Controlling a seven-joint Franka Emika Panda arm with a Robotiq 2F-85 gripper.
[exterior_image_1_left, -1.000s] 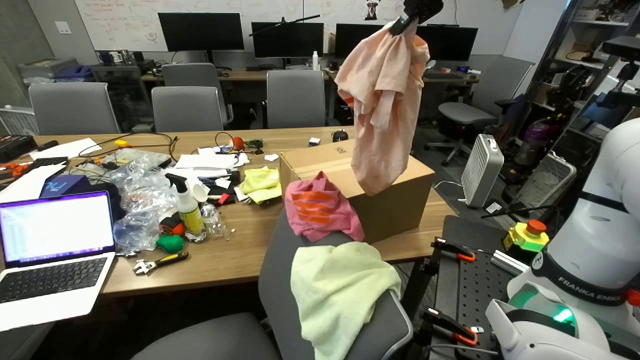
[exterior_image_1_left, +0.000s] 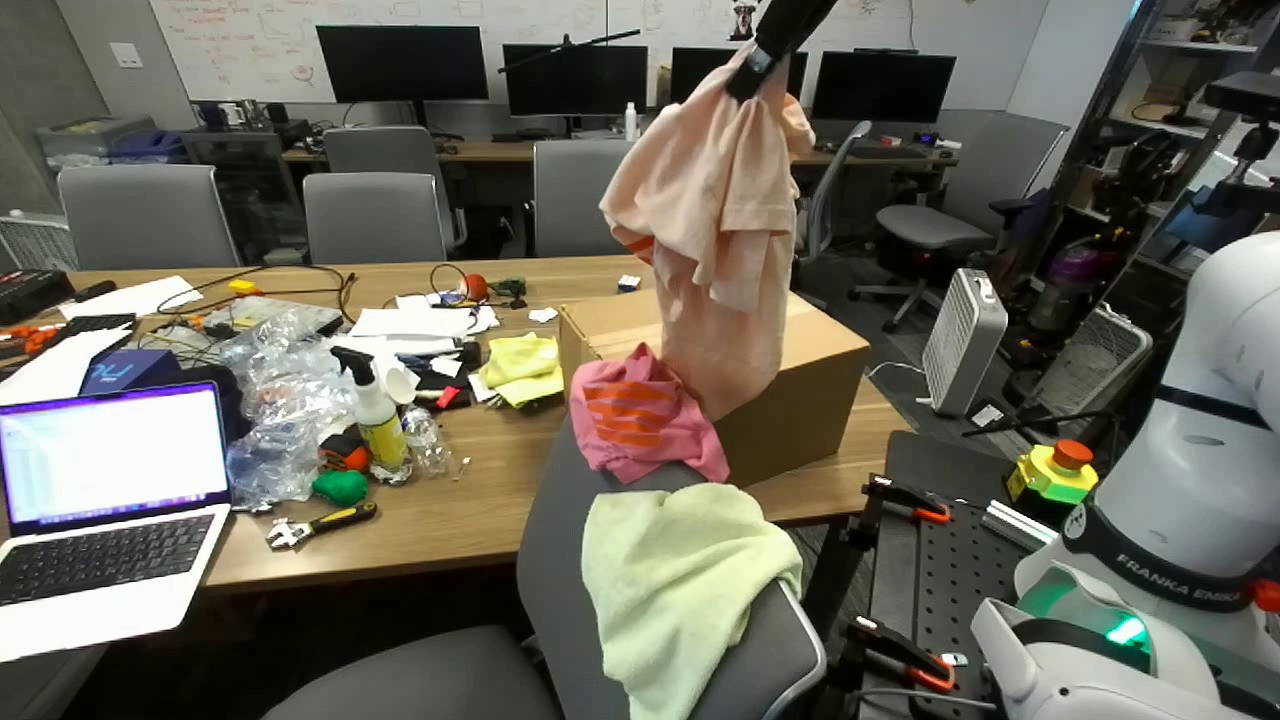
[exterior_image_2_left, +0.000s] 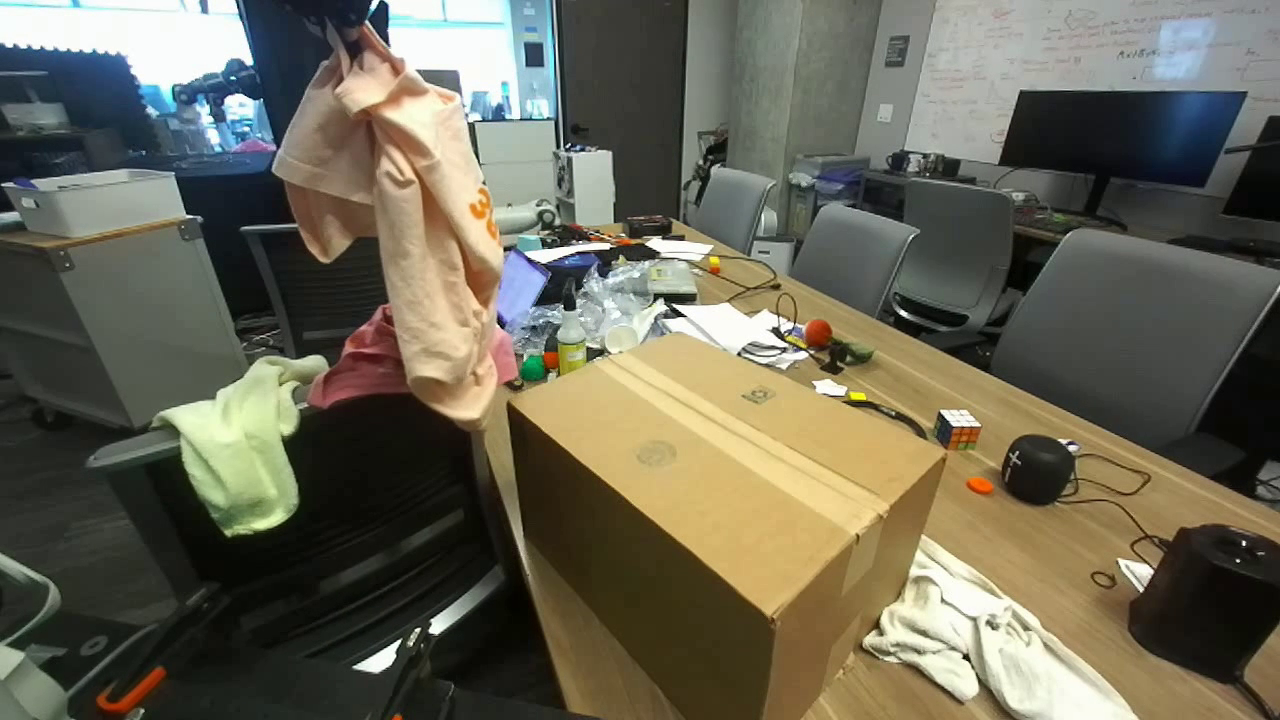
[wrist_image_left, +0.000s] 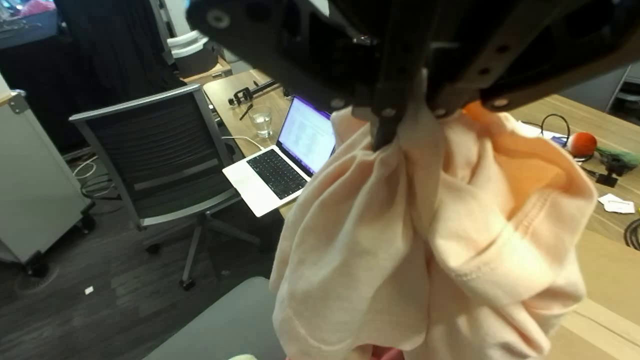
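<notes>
A peach shirt (exterior_image_1_left: 720, 228) with orange print hangs bunched from my gripper (exterior_image_1_left: 746, 79), which is shut on its upper end. In the second exterior view the shirt (exterior_image_2_left: 420, 228) dangles left of the cardboard box, its lower end in front of the pink cloth. From the wrist, folds of the shirt (wrist_image_left: 366, 240) gather tightly between the fingers and fill the lower middle. A pink cloth (exterior_image_1_left: 642, 420) with orange stripes drapes over the top of the grey chair back (exterior_image_1_left: 546, 540). Beside it, a pale yellow-green towel (exterior_image_1_left: 678, 588) hangs over the same chair.
The closed cardboard box (exterior_image_2_left: 720, 444) stands on the table behind the chair. A white cloth (exterior_image_2_left: 996, 648) lies past the box. Leftward, the table is cluttered with a laptop (exterior_image_1_left: 108, 504), a spray bottle (exterior_image_1_left: 379, 420), plastic wrap and a wrench (exterior_image_1_left: 321, 526).
My gripper has carried the peach shirt leftward in exterior view 1, so it now hangs closer to the pink cloth and the chair. The draped cloths have not moved.
</notes>
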